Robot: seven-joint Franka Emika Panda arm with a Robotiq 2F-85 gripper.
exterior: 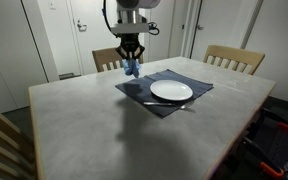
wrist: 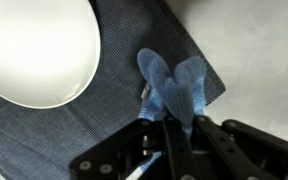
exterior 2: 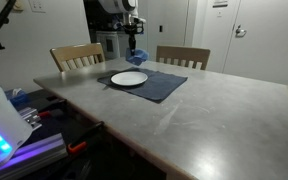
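A bunched blue cloth (wrist: 174,82) is pinched in my gripper, which is shut on it in the wrist view. In exterior view 1 the cloth (exterior: 131,68) hangs below the gripper (exterior: 128,56), at the far left corner of a dark placemat (exterior: 164,114). The same cloth (exterior 2: 137,57) shows above the mat's far side in exterior view 2. Whether its lower end touches the mat, I cannot tell. Beside it on the mat lies a white plate (exterior: 171,90), empty.
Two utensils (exterior: 170,104) lie on the mat in front of the plate. Chairs (exterior: 233,60) stand around the table, and a door is beyond its far side. The table (exterior: 74,120) is bare left of the mat.
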